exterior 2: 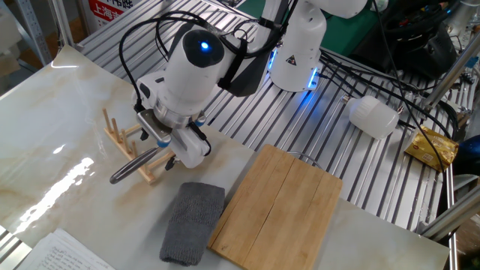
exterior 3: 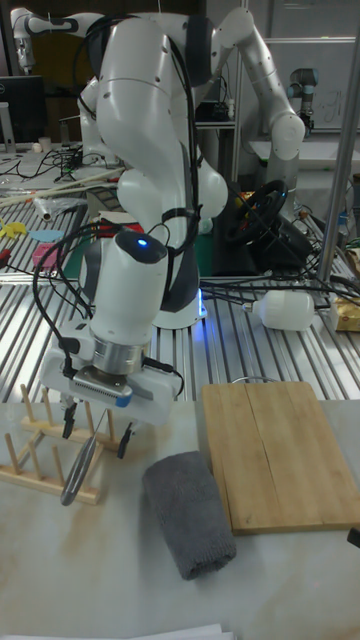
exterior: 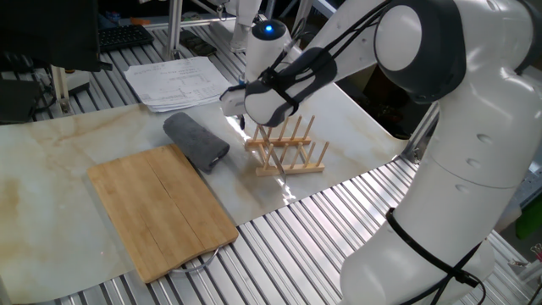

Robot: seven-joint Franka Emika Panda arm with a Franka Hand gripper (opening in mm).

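Note:
A knife with a grey metal handle [exterior 3: 77, 473] leans in a wooden peg rack [exterior 3: 48, 485]. In exterior view 2 its handle [exterior 2: 133, 165] slants out over the rack's side. Low over the rack, my gripper [exterior 3: 98, 430] is open, with its dark fingers [exterior 3: 126, 439] spread wide apart. The knife's upper part lies between or just in front of those fingers; the exact depth is unclear. From exterior view 1 the arm's wrist hides most of the fingers, while the rack [exterior: 288, 169] and the thin knife [exterior: 273, 154] show below it.
A rolled grey towel [exterior: 196, 141] lies beside the rack, and past it a wooden cutting board [exterior: 161, 207] rests on the table. Papers [exterior: 176, 83] are stacked at the table's edge. Bare tabletop [exterior 2: 45, 142] stretches out on the rack's far side from the towel.

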